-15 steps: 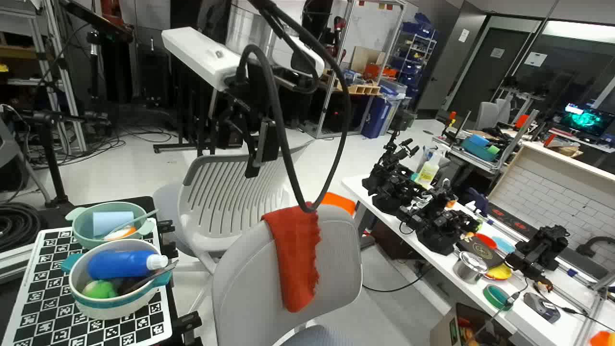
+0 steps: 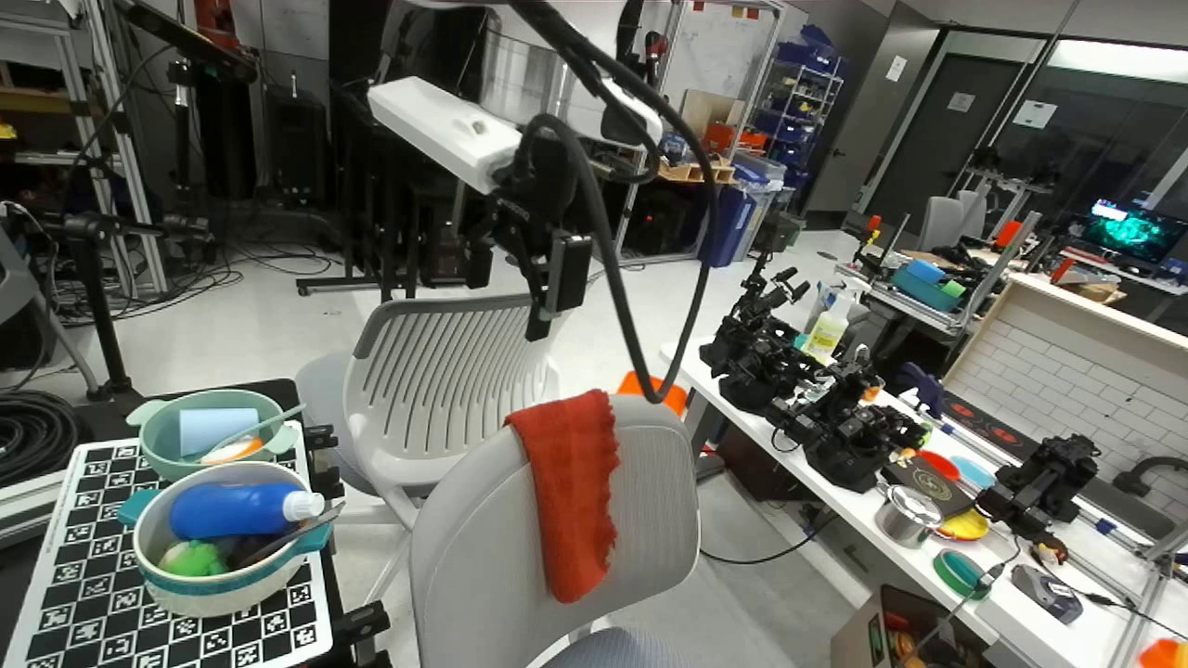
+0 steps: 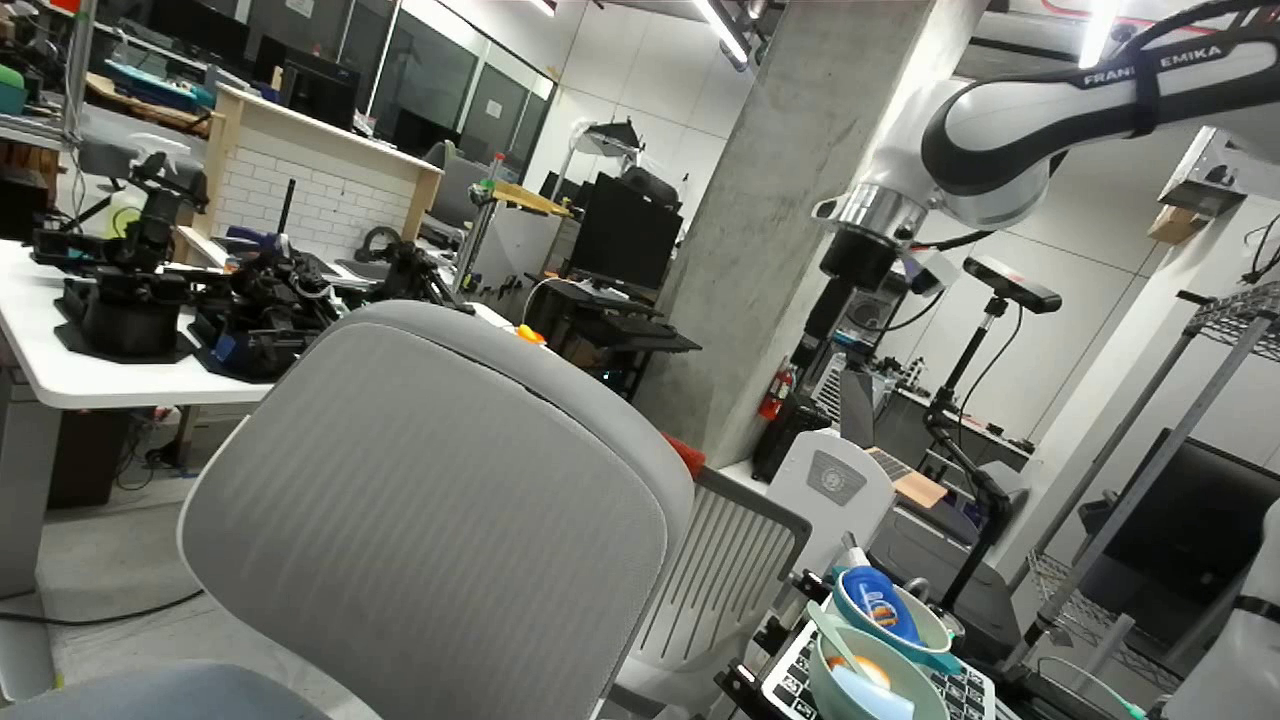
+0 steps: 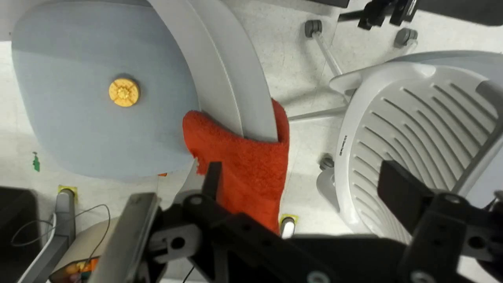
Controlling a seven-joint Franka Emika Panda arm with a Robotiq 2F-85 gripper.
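Observation:
A red-orange cloth (image 2: pixel 570 490) drapes over the top edge of a grey chair backrest (image 2: pixel 468 557). Above the chairs hangs my gripper (image 2: pixel 521 288), open and empty. In the wrist view the cloth (image 4: pixel 250 169) folds over the backrest rim, lying partly behind my left finger and in the left part of the gap between the fingers. A clear distance separates it from the gripper. Only a small corner of the cloth (image 3: pixel 686 454) shows past the backrest in exterior view 2, where the gripper (image 3: pixel 819 330) is higher and to its right.
Another chair with a slatted back (image 4: pixel 415 136) stands beside the cloth's chair. A round yellow object (image 4: pixel 124 92) rests on the grey seat. At the left, a patterned board (image 2: pixel 100 568) carries two bowls, one holding a blue bottle (image 2: pixel 239 508). Robot arms crowd the white table (image 2: pixel 780 440).
My arm and open gripper have shifted right and slightly down in exterior view 1, with the dangling cable. The cloth, chairs and bowls stay where they were.

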